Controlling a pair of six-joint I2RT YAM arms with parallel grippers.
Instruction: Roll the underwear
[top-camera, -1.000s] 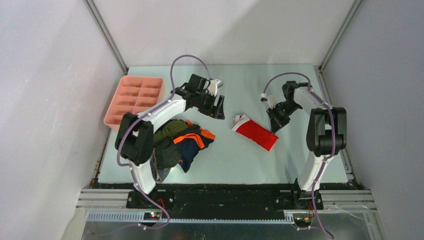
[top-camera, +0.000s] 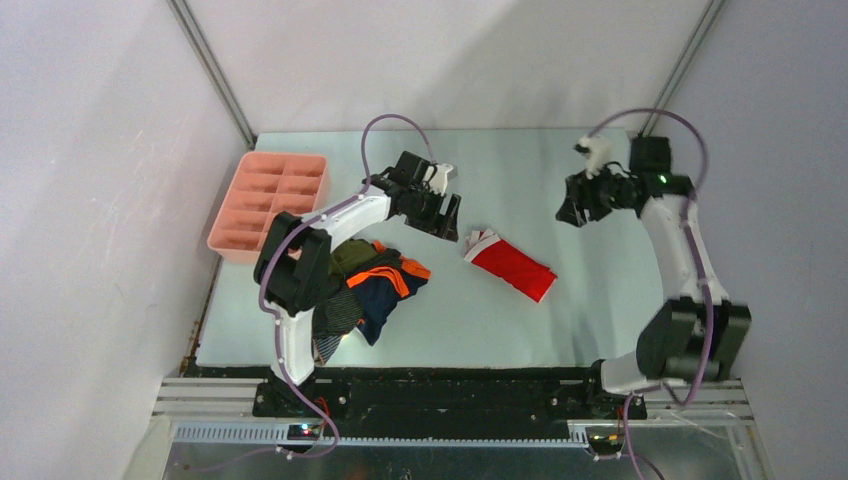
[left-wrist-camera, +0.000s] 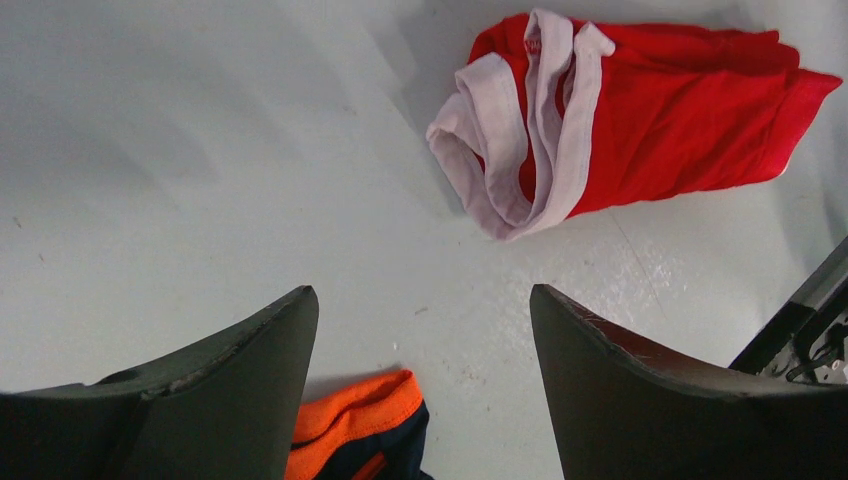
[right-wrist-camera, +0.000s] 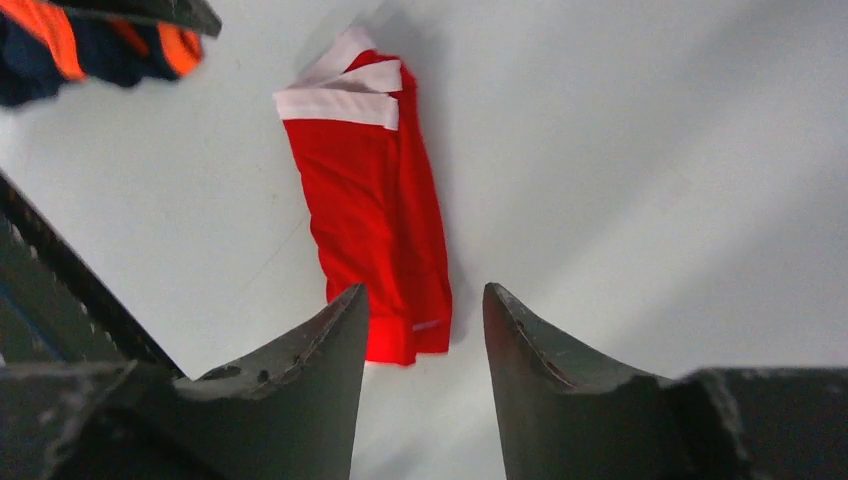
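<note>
The red underwear (top-camera: 510, 266) lies flat on the table between the two arms, folded into a narrow strip. Its pale waistband (left-wrist-camera: 575, 130) is doubled at the end nearer the left arm. My left gripper (top-camera: 447, 217) stands open just beyond that waistband end, with table and a corner of the orange-trimmed dark cloth in view between its fingers. Up and to the right of the strip's plain end hangs my right gripper (top-camera: 571, 213), clear of the cloth. In the right wrist view its fingers (right-wrist-camera: 540, 360) are apart and nothing is held; the red strip (right-wrist-camera: 372, 220) lies beyond them.
A pink compartment box (top-camera: 268, 200) stands at the back left. In front of it a heap of dark clothes with orange trim (top-camera: 380, 285) lies under and beside the left arm. Bare table surrounds the strip at the back and front.
My right gripper has left the strip's plain end, moving up and right, and its fingers have parted. The left gripper has shifted slightly right. The underwear lies as before.
</note>
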